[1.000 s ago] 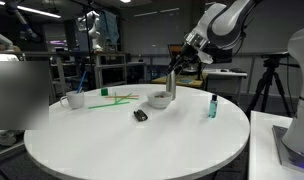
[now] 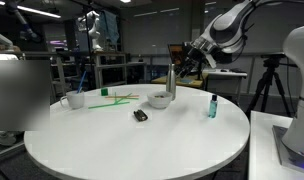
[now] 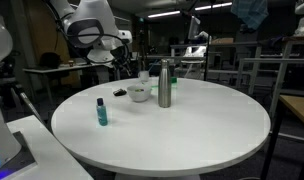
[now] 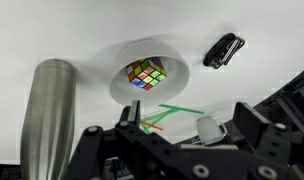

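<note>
In the wrist view a white bowl (image 4: pixel 119 91) lies below my gripper, with a colourful puzzle cube (image 4: pixel 146 73) inside it. My gripper's black fingers stand wide apart at the bottom of that view, with nothing seen held between them. From outside, the arm reaches over the table near the bowl (image 2: pixel 160 102); the fingertips are too small there to make out. A tall metallic bottle (image 3: pixel 165 86) stands upright beside the bowl. A small black object (image 4: pixel 224 49) rests on the tabletop on the bowl's other side.
Green and orange sticks (image 2: pixel 117 103) and a white mug (image 2: pixel 76 100) sit farther off. The small teal bottle (image 3: pixel 102 113) stands near the arm's side of the white table (image 3: pixel 192 140). Much of the tabletop is bare.
Over the last second the arm's outer end has shifted slightly right in exterior view 1. The objects on the table stay in place.
</note>
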